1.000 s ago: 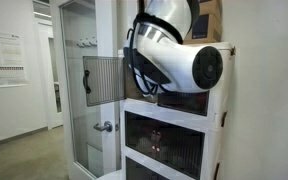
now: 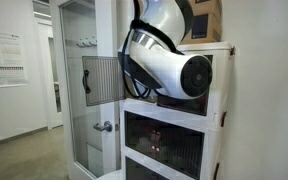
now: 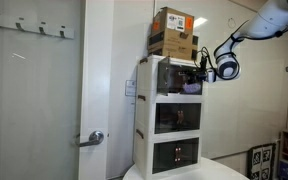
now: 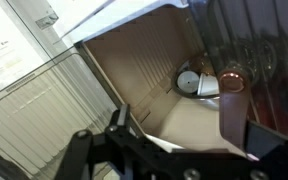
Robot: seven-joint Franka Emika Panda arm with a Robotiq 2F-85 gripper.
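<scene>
A white cabinet (image 3: 145, 115) with three tiers of dark see-through doors stands against the wall. The top tier's left door (image 2: 103, 80) is swung wide open. In the wrist view, the open compartment (image 4: 149, 55) holds round metal and white items (image 4: 189, 82). A brown handle (image 4: 234, 85) sits on the dark ribbed right door (image 4: 269, 50), close to my gripper. My dark gripper spans the bottom of the wrist view, at the top tier; its fingers merge into shadow, so their spacing is unclear. In exterior view 1 the arm (image 2: 162, 60) hides it.
Cardboard boxes (image 3: 174, 33) are stacked on the cabinet top. A glass door (image 2: 89, 95) with a lever handle stands left of the cabinet. The lower tiers' doors (image 3: 174, 155) are closed. A white round table surface (image 3: 212, 171) lies in front.
In exterior view 1 the arm's rounded end has shifted slightly left and down. The open left door and the cabinet look unchanged.
</scene>
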